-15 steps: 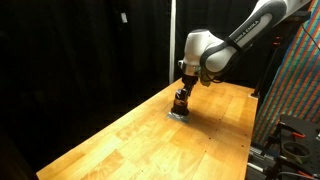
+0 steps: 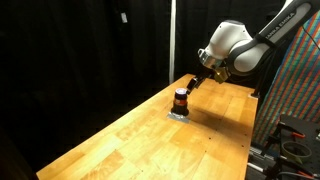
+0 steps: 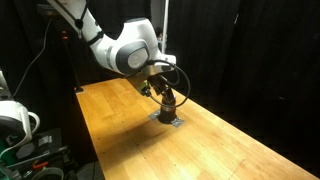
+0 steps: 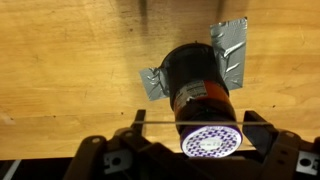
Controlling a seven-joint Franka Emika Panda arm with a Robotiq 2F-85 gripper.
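A dark bottle (image 2: pixel 181 98) with an orange-brown band and a pale cap stands upright in a black holder, fixed to the table by silver tape (image 4: pixel 235 50). From above, the bottle's cap (image 4: pixel 210 141) shows a white top with purple dots. My gripper is open, its fingers well apart at the lower part of the wrist view. Between the fingertips runs a thin tan line, like a stretched band, passing across the bottle just above its cap in the picture. In exterior view 1 the gripper (image 2: pixel 192 87) is right of the bottle, near its top.
The wooden table (image 2: pixel 115 140) is broad and clear to the left and front of the bottle. Dark curtains (image 2: pixel 80 60) hang behind it. A black stool or stand (image 2: pixel 294 150) is beyond the table's right edge.
Over the last second my arm has moved right and away from above the bottle, uncovering its top in exterior view 1. The bottle stays where it was.
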